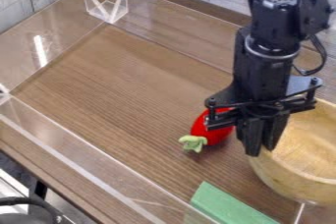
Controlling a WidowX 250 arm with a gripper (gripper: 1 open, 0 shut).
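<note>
My black gripper (pixel 257 128) is at the right of the camera view, shut on the near-left rim of a tan wooden bowl (pixel 302 154), which runs off the right edge. Just left of the gripper lies a red object with a pale green tip (pixel 210 130), partly hidden behind it. A green rectangular object (pixel 230 204) lies on the table below and left of the bowl.
The wooden table (pixel 105 90) is clear across its middle and left. Clear fixtures stand at the back left corner and left edge. Dark cables show at the bottom left and top.
</note>
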